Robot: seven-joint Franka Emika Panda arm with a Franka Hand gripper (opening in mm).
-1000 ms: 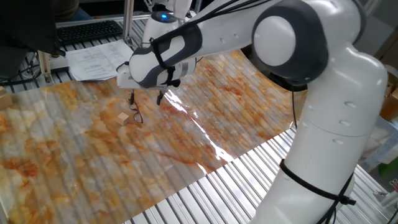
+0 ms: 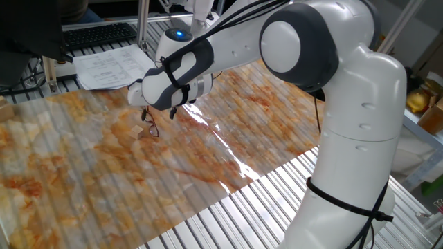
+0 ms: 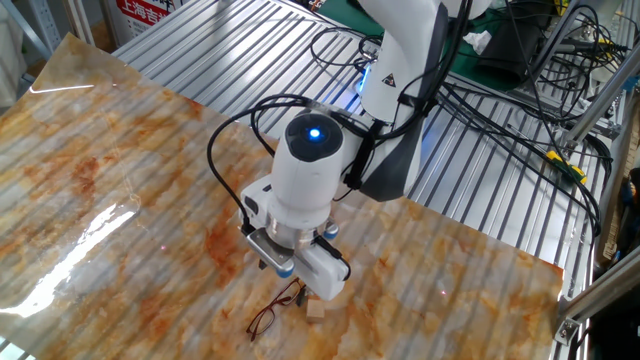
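My gripper hangs above the marbled board with its two dark fingers spread wide, and nothing shows between them. Just below it lies a pair of thin dark-red glasses, partly behind one finger in the first exterior view. In the second view, the glasses reach out from under the gripper, whose hand covers part of them. A small wooden block rests to the left of the glasses; in the second view, this block sits right by the hand, partly covered.
The marbled board is broadly clear around these items. Printed papers and a black keyboard lie beyond its far edge. Loose cables run over the ribbed metal table beside the arm.
My gripper has come down a little and shifted slightly left in the first exterior view, its fingers staying apart. The glasses and the block have not visibly moved.
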